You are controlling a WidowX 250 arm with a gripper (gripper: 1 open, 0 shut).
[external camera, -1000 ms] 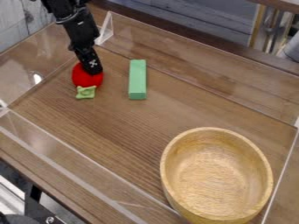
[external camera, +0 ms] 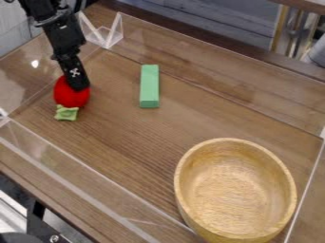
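Observation:
The black gripper reaches down from the top left of the camera view onto a red round object, shut on it near the left edge of the wooden table. A small light green piece shows just below the red object; whether it is part of it is unclear.
A light green block lies upright in the image to the right of the gripper. A large tan bowl occupies the lower right. The middle and upper right of the table are clear.
The gripper and red object, with the small green piece, have moved left and slightly down in the view. The green block and bowl are unmoved.

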